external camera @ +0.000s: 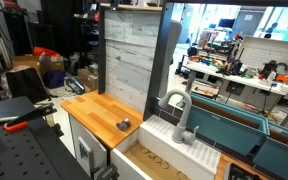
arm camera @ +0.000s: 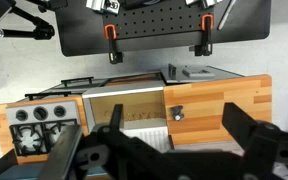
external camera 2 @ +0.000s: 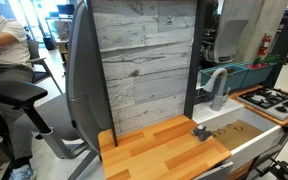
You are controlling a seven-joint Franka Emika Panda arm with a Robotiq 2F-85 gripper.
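Observation:
My gripper shows as dark, spread shapes along the bottom of the wrist view. It is open, over the toy kitchen, and nothing can be made out between its fingers. On the wooden counter (external camera: 92,112) stands a small silvery metal object (external camera: 124,124), close to the edge of a pale-bottomed open basin or drawer (external camera: 162,160). That same metal object (arm camera: 177,114) sits on the counter's left part in the wrist view. A grey curved faucet (external camera 2: 218,84) rises behind the basin. The gripper cannot be clearly made out in either exterior view.
A stove top with burners (external camera 2: 270,101) lies beyond the basin. A plank-patterned back panel (external camera 2: 149,75) borders the counter, with a teal shelf (external camera: 224,128) beside it. The black robot table (arm camera: 159,35) carries orange-and-black clamps. Most of the counter is bare.

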